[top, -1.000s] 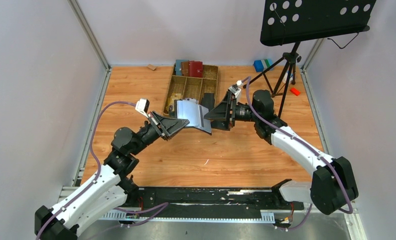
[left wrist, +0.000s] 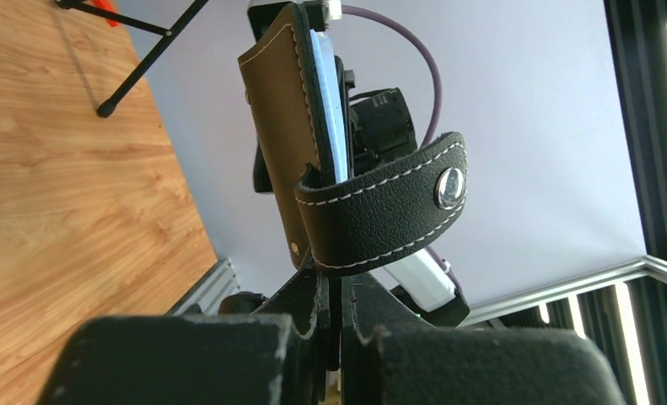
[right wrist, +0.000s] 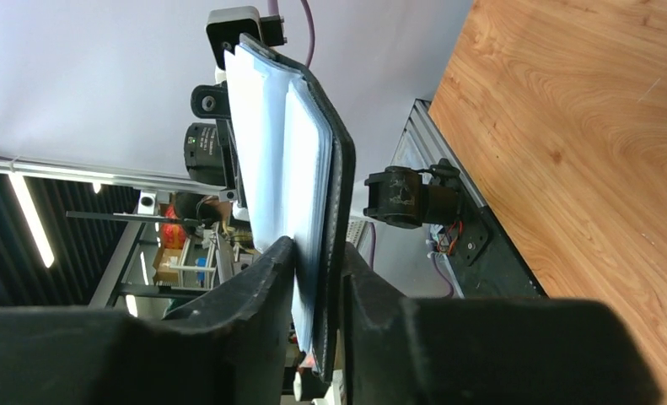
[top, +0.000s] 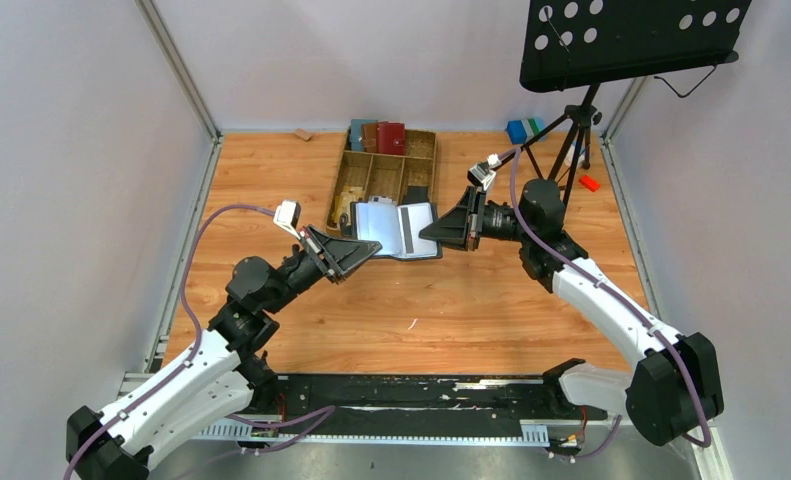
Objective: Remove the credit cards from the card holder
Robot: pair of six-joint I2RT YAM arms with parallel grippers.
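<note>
An open card holder (top: 387, 228) with pale blue inner pages is held up between the arms. In the left wrist view its brown and black leather cover (left wrist: 275, 126) and snap strap (left wrist: 372, 211) show upright. My right gripper is shut on the holder (right wrist: 279, 152) at its edge. My left gripper (top: 371, 247) is shut at the holder's left side; in the left wrist view nothing clearly shows between its fingers, with the strap just above them. Whether cards are inside cannot be told.
A wooden compartment box (top: 387, 175) with coloured holders stands behind. A black music stand (top: 631, 55), blue items (top: 521, 130) and a red block (top: 588, 183) are at the back right. The front table is clear.
My right gripper has moved rightwards with the holder, which now lies more open and flatter toward the top camera. My left gripper has moved slightly.
</note>
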